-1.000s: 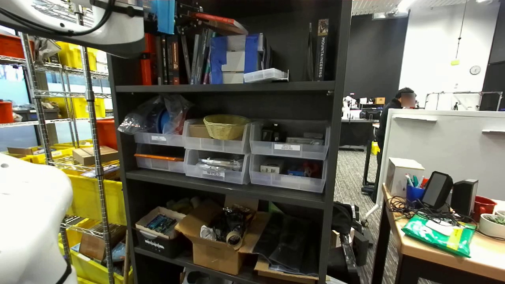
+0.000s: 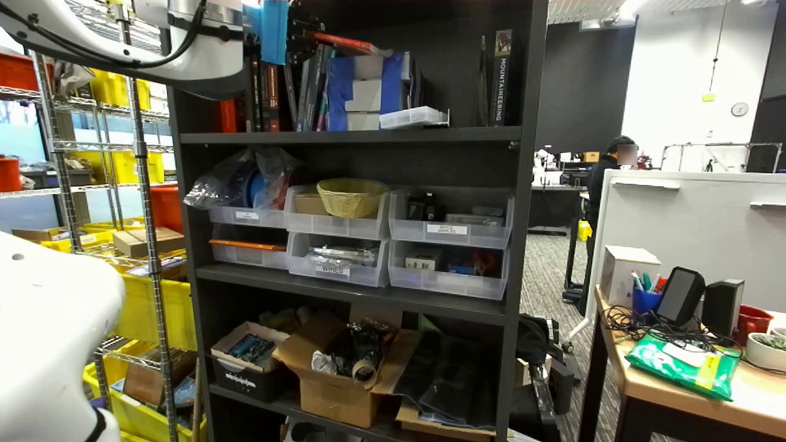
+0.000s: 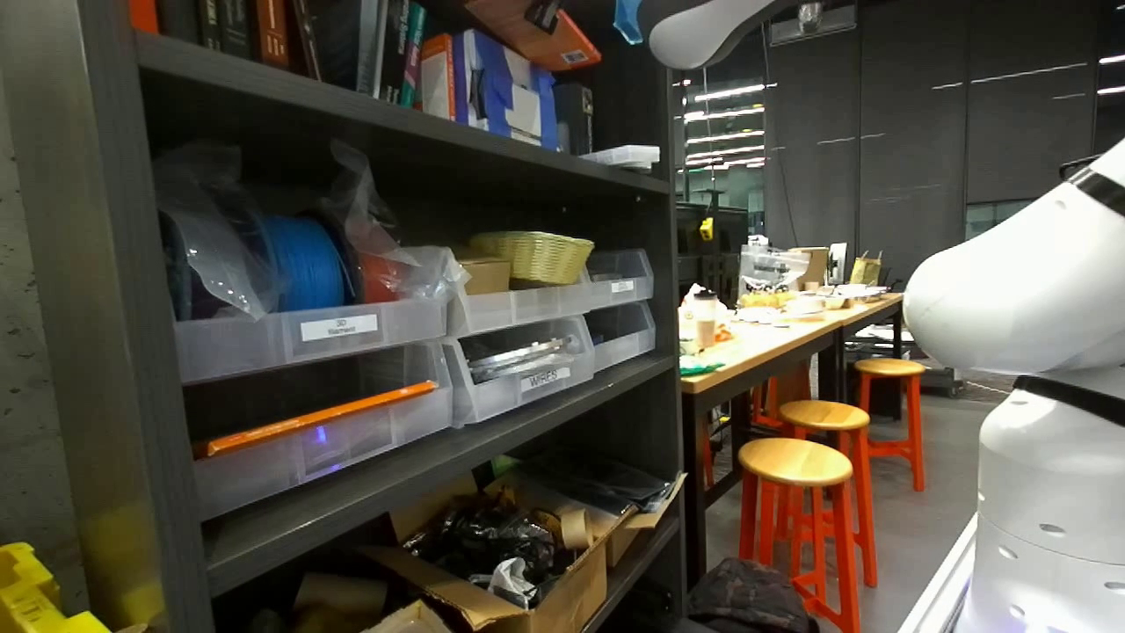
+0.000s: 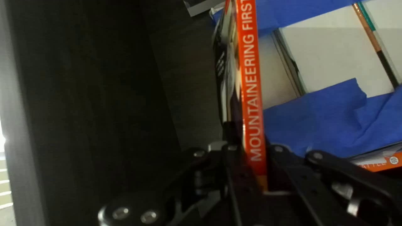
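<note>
An orange-red book (image 4: 251,86) with "MOUNTAINEERING FIRST" on its spine fills the middle of the wrist view. My gripper is shut on its near end, with dark fingers on both sides of the spine. In exterior view 1 the book (image 2: 344,43) is held tilted, above the blue-taped box (image 2: 368,96) on the top shelf. Exterior view 2 shows the same book (image 3: 543,42) over the box, its orange cover turned toward that camera. The fingertips are dark and partly hidden there.
Upright books (image 2: 317,88) stand left of the box. A clear plastic tray (image 2: 414,118) lies in front of it, at the shelf edge (image 2: 354,137). Toward the right, the top shelf has a free gap before the "MOUNTAINEERING" book (image 2: 501,77) and the side wall (image 2: 532,88).
In exterior view 1, the arm and the held book have shifted slightly to the right. The book is a little lower at its far end. The shelf contents look unmoved.
</note>
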